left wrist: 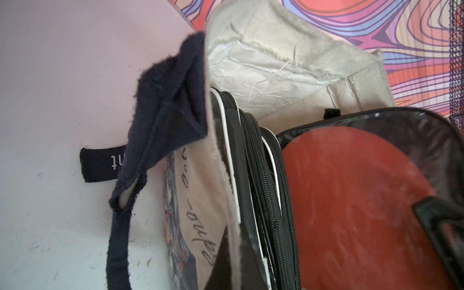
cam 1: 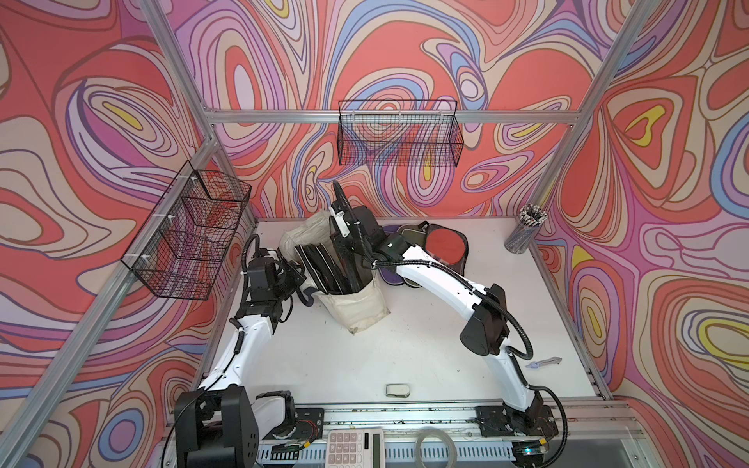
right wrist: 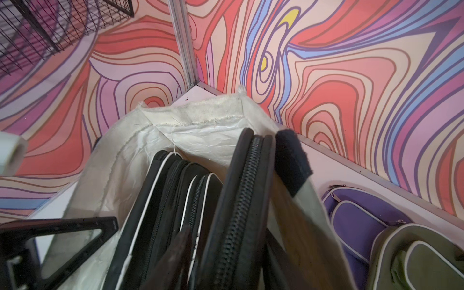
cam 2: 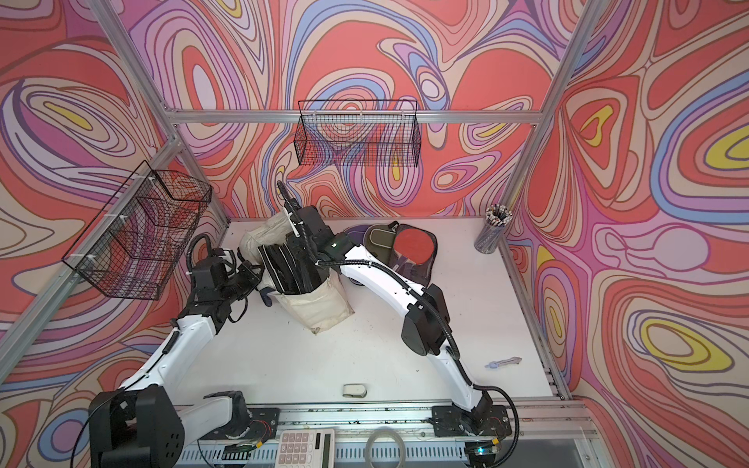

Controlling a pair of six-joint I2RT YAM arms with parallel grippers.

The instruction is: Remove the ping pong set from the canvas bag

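The cream canvas bag point(cam 1: 359, 310) stands mouth-up on the table's left half, packed with black zip cases point(right wrist: 164, 193). My left gripper is shut on the bag's thin rim, one dark finger on each side of the cloth. One black zippered case point(right wrist: 239, 212) rises above the others in the right wrist view; my right gripper is shut on it. Seen from the left wrist, this case has a clear face with a red paddle point(left wrist: 357, 193) behind it. Its lower part is hidden inside the bag.
Right of the bag lie a purple case point(right wrist: 357, 222), an olive case point(cam 2: 381, 241) and another red-paddle case point(cam 1: 446, 246). A holder of sticks point(cam 1: 526, 228) stands back right. Wire baskets point(cam 1: 400, 139) hang on the frame. The table's front middle is mostly clear.
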